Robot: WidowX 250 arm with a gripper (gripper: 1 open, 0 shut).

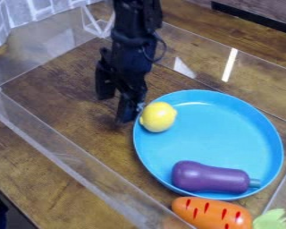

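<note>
My black gripper (117,98) reaches down from the top of the view, open, its fingers low over the wooden floor just left of a blue plate (214,134). A yellow lemon-like toy (157,116) lies on the plate's left part, close to the right finger. A purple eggplant toy (210,176) lies on the lower part of the plate. An orange carrot toy (209,215) with red marks and green top lies in front of the plate.
Clear plastic walls (62,156) border the wooden surface. The brown area left of the gripper is bare, as is the back of the plate.
</note>
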